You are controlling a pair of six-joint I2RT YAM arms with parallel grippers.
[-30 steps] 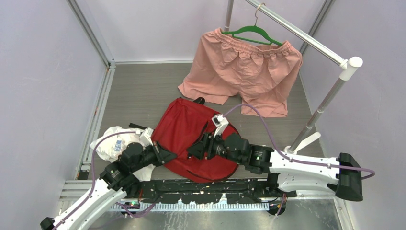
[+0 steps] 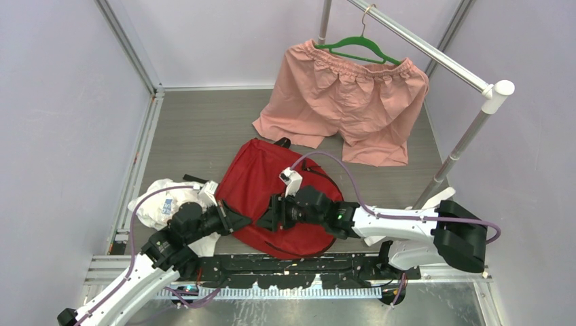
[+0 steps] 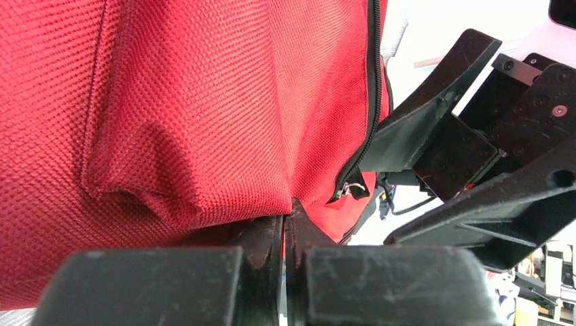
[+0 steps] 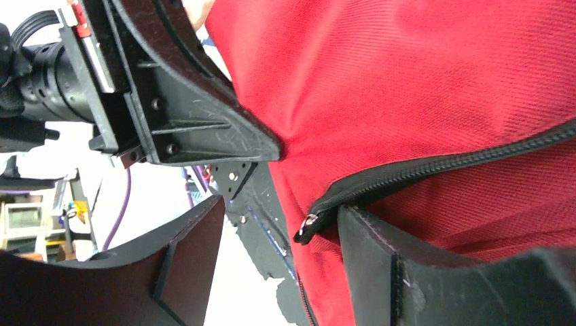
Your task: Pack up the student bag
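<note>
The red bag lies flat in the middle of the floor. My left gripper is shut at its left side, on a fold of the red fabric. My right gripper is open, its fingers either side of the black zipper end with its metal pull, close to the left gripper. In the left wrist view, the zipper runs down the bag to the right of the shut fingers.
Pink shorts hang from a green hanger on a rail behind the bag. A white cloth lies at the left, partly under the left arm. Floor is clear at the back left.
The right arm has moved left, bringing its gripper closer to the left gripper and the zipper end. The left arm has stayed still.
</note>
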